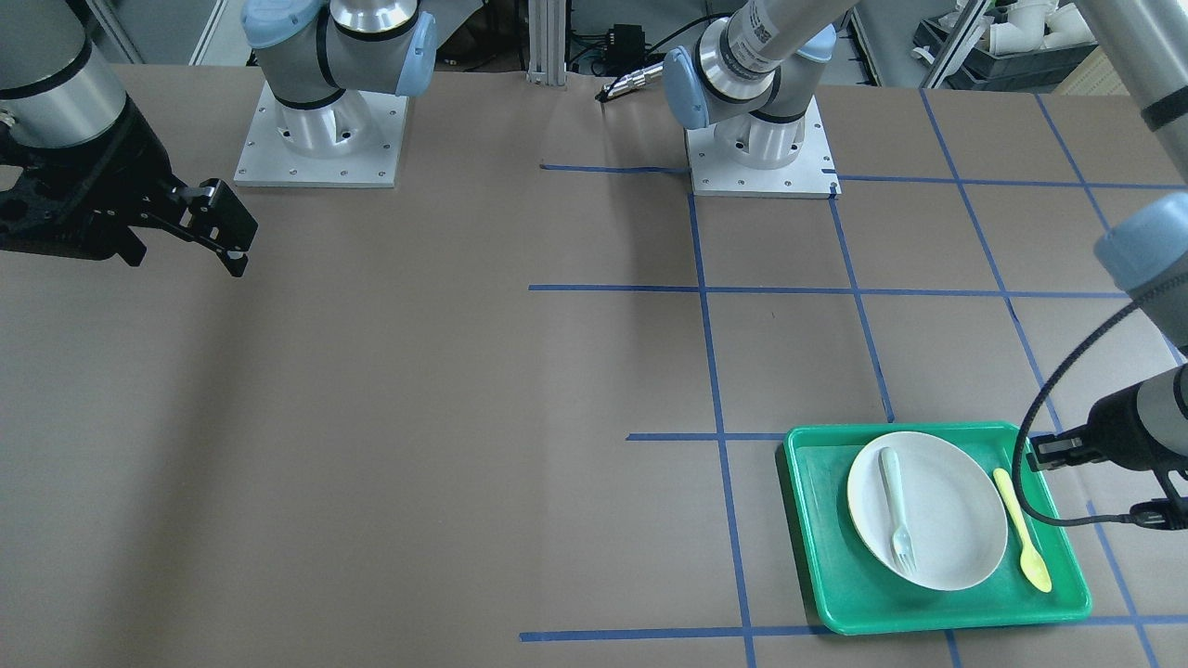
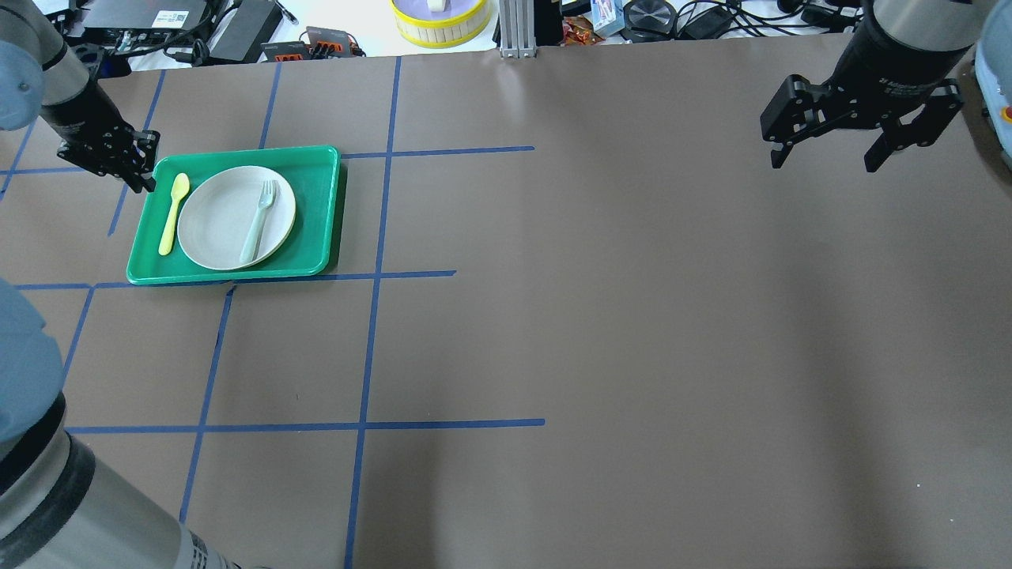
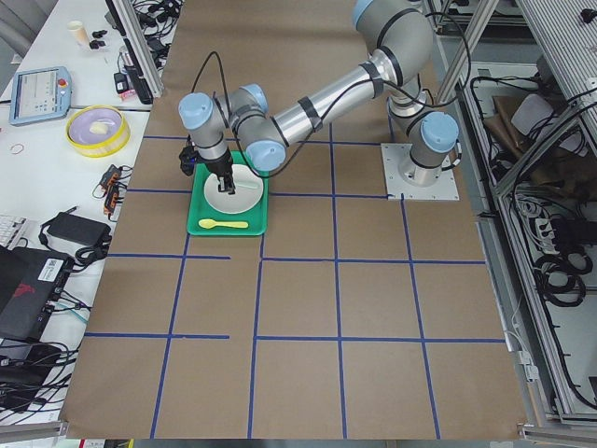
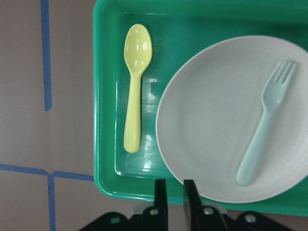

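A green tray (image 2: 313, 223) holds a white plate (image 4: 211, 125), with a pale mint fork (image 4: 260, 134) lying on the plate and a yellow spoon (image 4: 134, 110) beside it in the tray. In the wrist view my gripper hangs above the tray's edge at the spoon's end, with its two fingers close together and a narrow gap between them. I see nothing held. In the top view the gripper (image 2: 150, 180) is just beyond the tray's left corner.
A second arm's black gripper (image 2: 825, 142) hangs at the top right of the top view. The taped table (image 2: 645, 313) is clear beside the tray. Equipment, cables and a yellow container (image 2: 441, 28) sit outside its edge.
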